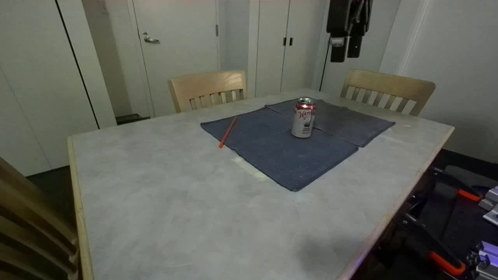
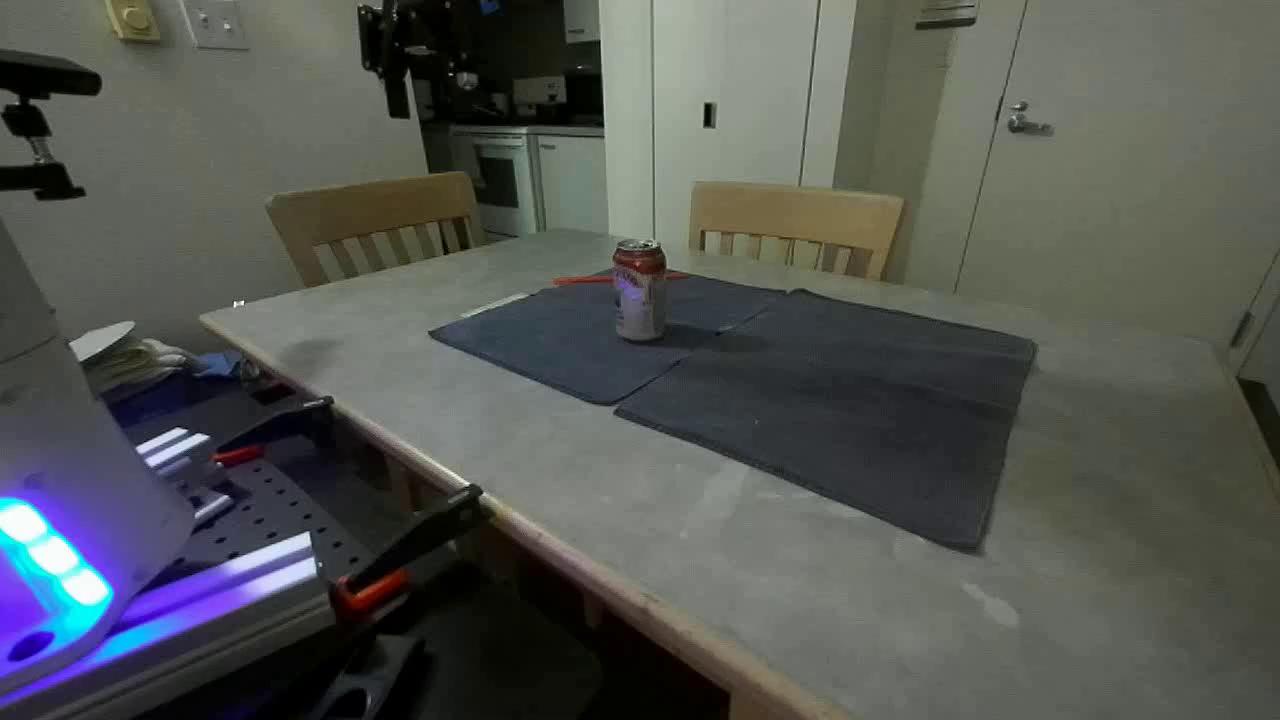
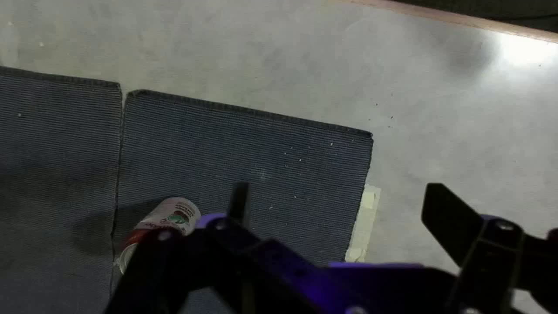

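Observation:
A red and white drink can (image 1: 303, 119) stands upright on the dark blue cloth mats (image 1: 284, 154). Across the edge of one mat lies a thin red stick (image 1: 227, 132); in exterior view 2 the can (image 2: 639, 294) partly covers this stick (image 2: 583, 280). My gripper is open, its fingers wide apart with nothing between them. High above the table, the gripper (image 1: 346, 49) shows at the top of exterior view 1. From the wrist, the can (image 3: 178, 214) appears at lower left, partly hidden by the left finger. No red stick shows in that view.
Wooden chairs (image 1: 207, 91) stand along the table's sides. Much of the grey tabletop (image 1: 163, 196) is bare. Black clamps with orange grips (image 2: 374, 590) and metal rails sit beside the table near the robot's base. Pale tape (image 3: 364, 225) lies beside one mat.

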